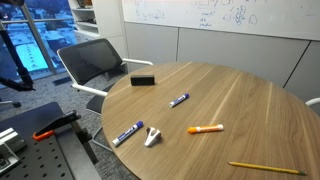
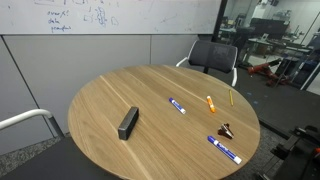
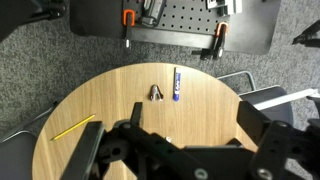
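On the round wooden table (image 1: 235, 95) lie a blue-and-white marker (image 1: 128, 133) near the edge, a second blue marker (image 1: 179, 100) towards the middle, an orange marker (image 1: 205, 128) and a yellow pencil (image 1: 267, 168). Beside the near marker is a small white-and-dark staple remover. A black block (image 2: 128, 123), perhaps an eraser, rests apart from these. My gripper is seen only in the wrist view, high over the table and open, its fingers wide apart with nothing held. Its dark parts cover some of the tabletop there.
A black chair (image 1: 92, 63) stands against the table's edge. The dark perforated robot base (image 3: 190, 22) carries orange-handled clamps (image 3: 219, 38). A whiteboard (image 2: 100, 18) hangs beyond the table. Much of the tabletop is bare.
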